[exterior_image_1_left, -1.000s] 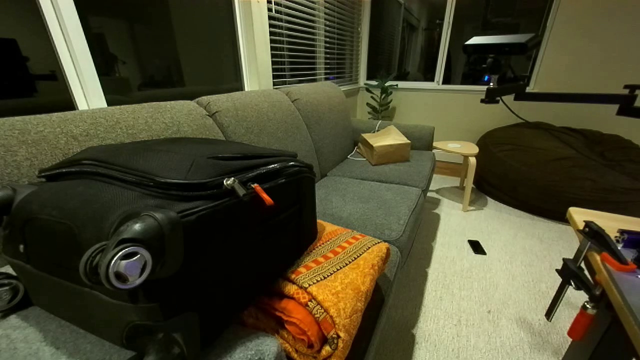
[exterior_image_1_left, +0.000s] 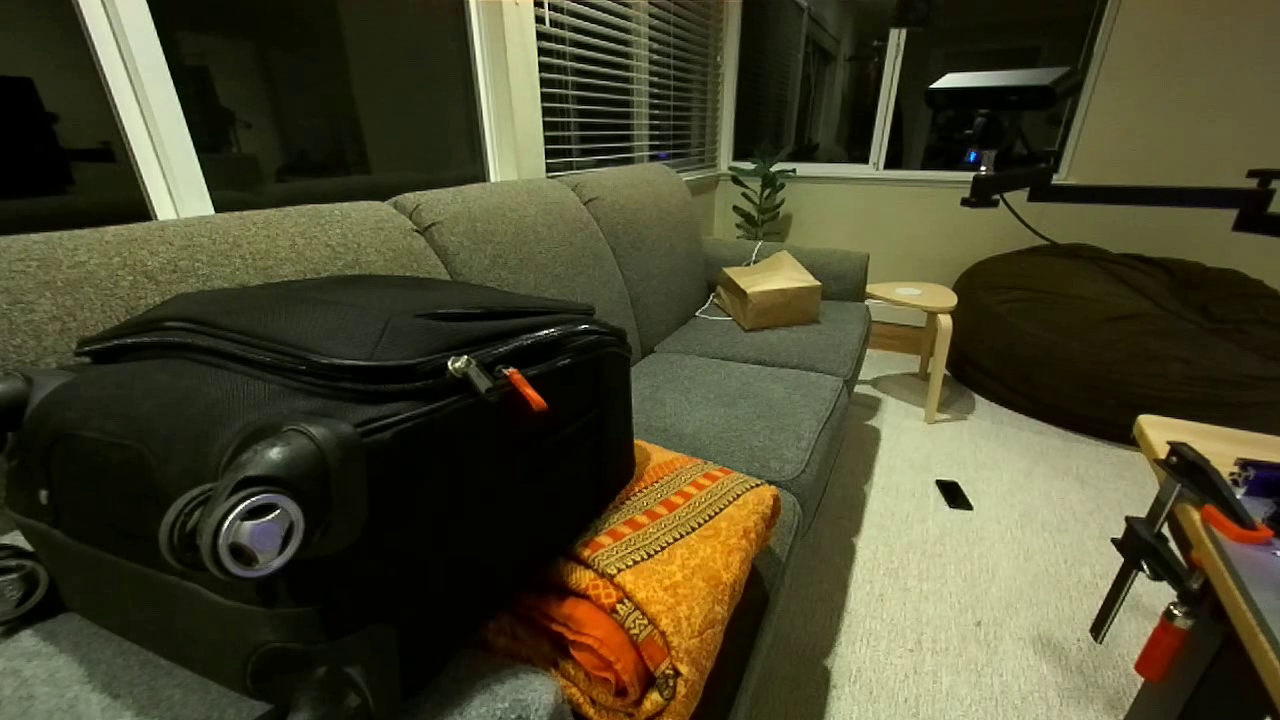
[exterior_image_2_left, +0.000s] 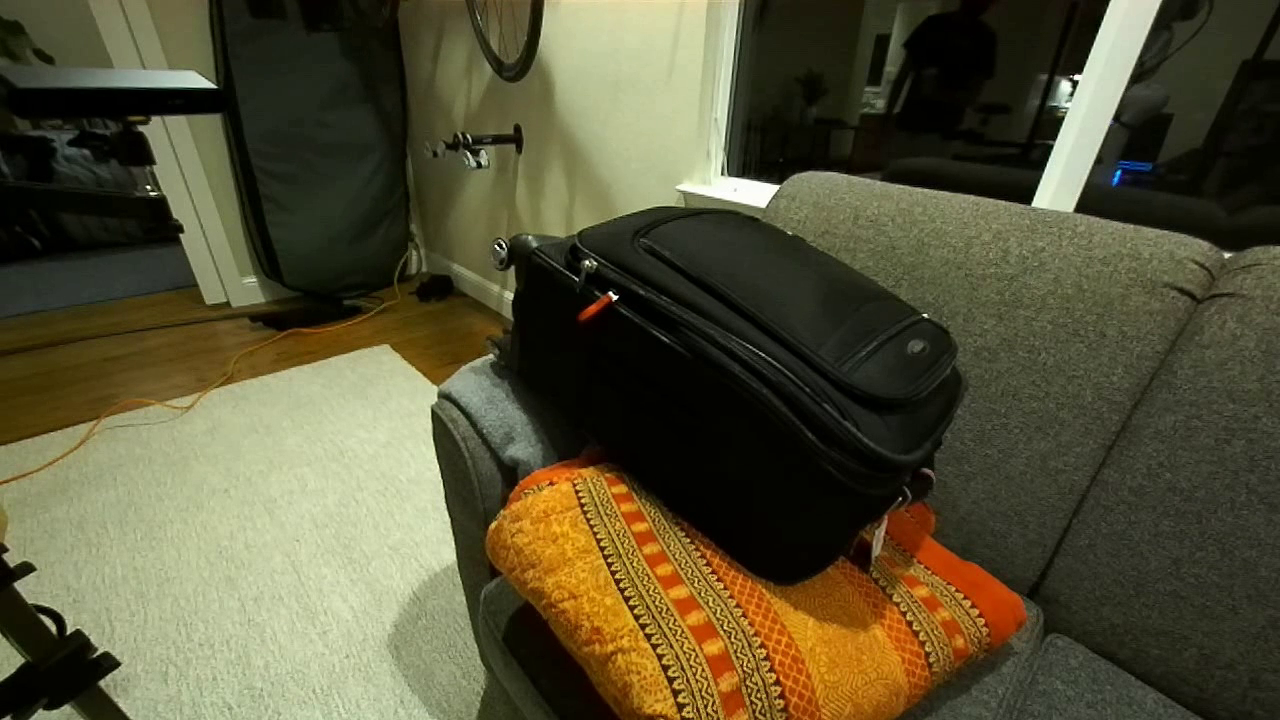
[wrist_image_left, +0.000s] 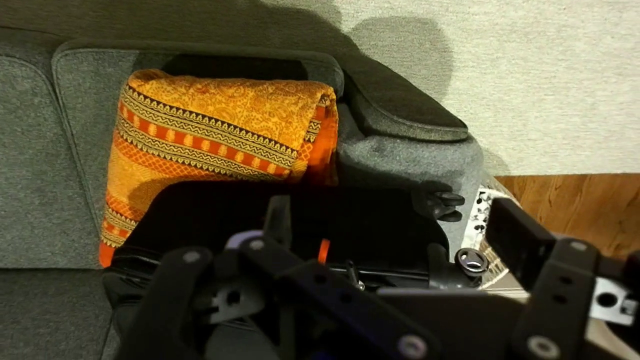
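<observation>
In the wrist view my gripper is open, its fingers wide apart, with the black suitcase (wrist_image_left: 372, 222) showing in the background between and around them. Whether they touch it cannot be told. The suitcase (exterior_image_1_left: 480, 504) lies on its side on the grey sofa (exterior_image_1_left: 750, 408), partly over a folded orange patterned blanket (exterior_image_1_left: 702, 546). A red zipper pull (exterior_image_1_left: 524, 390) hangs from its edge, beside a metal zipper tab. From the second exterior view, the suitcase (exterior_image_2_left: 720, 348) leans across the blanket (exterior_image_2_left: 684, 588). Neither exterior view contains my gripper.
A brown paper bag (exterior_image_1_left: 780, 294) sits at the sofa's far end, near a small wooden stool (exterior_image_1_left: 918, 298). A dark phone-like object (exterior_image_1_left: 954, 494) lies on the carpet. A table edge with clamps (exterior_image_1_left: 1161, 540) stands at right. Open carpet (exterior_image_2_left: 264, 516) borders the sofa.
</observation>
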